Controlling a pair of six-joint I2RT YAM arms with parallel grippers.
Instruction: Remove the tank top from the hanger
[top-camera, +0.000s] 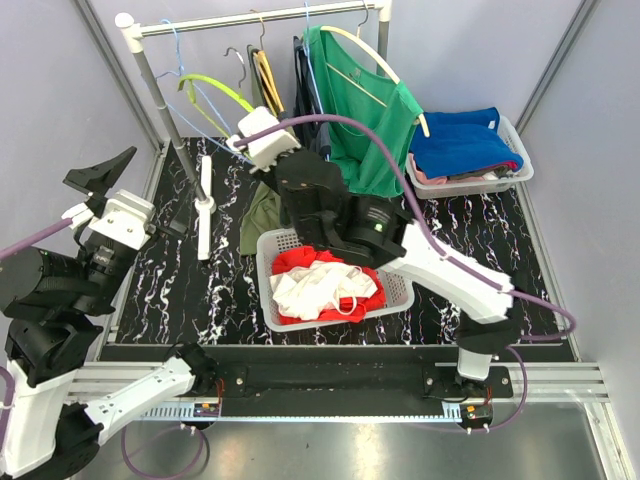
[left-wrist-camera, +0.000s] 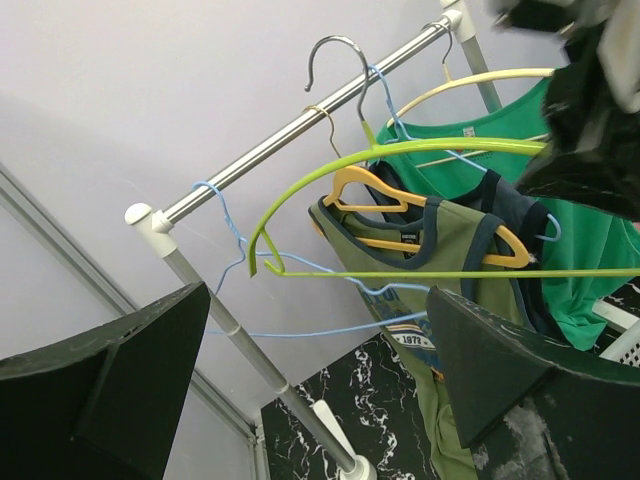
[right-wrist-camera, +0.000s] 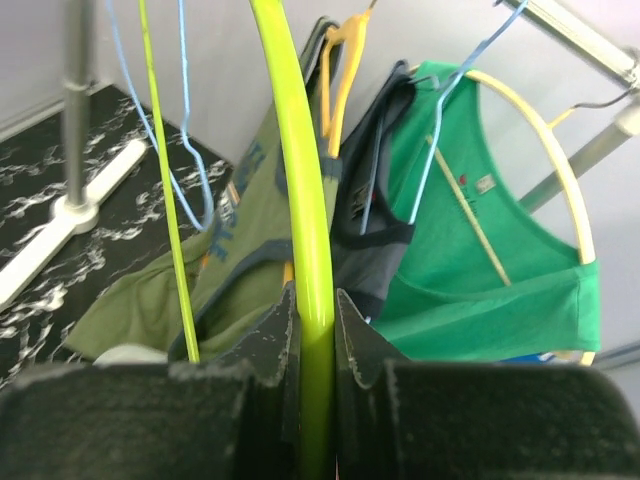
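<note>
My right gripper is shut on a bare lime-green hanger, gripping it near one end of its curved arm. In the left wrist view the hanger's steel hook stands free of the rod, overlapping it only in the image. At the left side, my left gripper stands open, nothing between its fingers. On the rack hang an olive tank top on a yellow hanger, a dark navy garment and a green tank top on a cream hanger. A white garment lies on red cloth in the grey basket.
The rack's rod spans the back; its left post is close behind the green hanger. An empty blue hanger hangs near the left end. A second basket with blue clothes stands at right.
</note>
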